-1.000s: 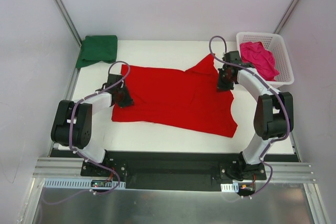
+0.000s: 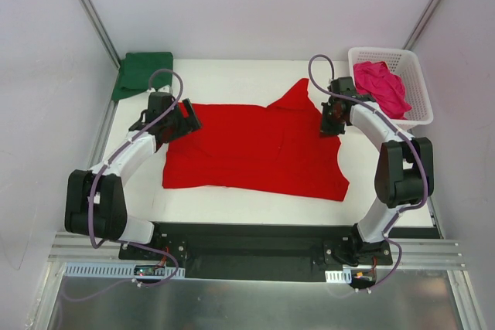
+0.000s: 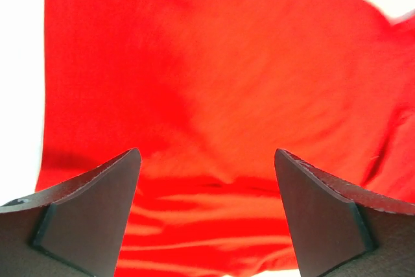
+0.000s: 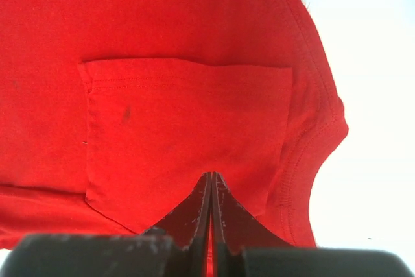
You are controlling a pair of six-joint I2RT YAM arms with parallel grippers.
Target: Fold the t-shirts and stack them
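A red t-shirt [image 2: 255,148] lies spread across the middle of the white table, slightly wrinkled, with a chest pocket [image 4: 181,128] under my right gripper in the right wrist view. My left gripper [image 2: 187,116] stands open above the shirt's left part, nothing between its fingers. My right gripper [image 2: 331,129] is shut over the shirt's right part, near the pocket, with nothing visible held. A folded green t-shirt [image 2: 143,73] lies at the back left corner.
A white basket [image 2: 418,90] with bunched pink cloth [image 2: 379,86] stands at the back right. Bare table [image 2: 216,79] shows behind and in front of the red shirt.
My left gripper has risen and moved toward the back, and is now open. The red shirt's left part shifted slightly frontward earlier. The right arm is nearly unchanged.
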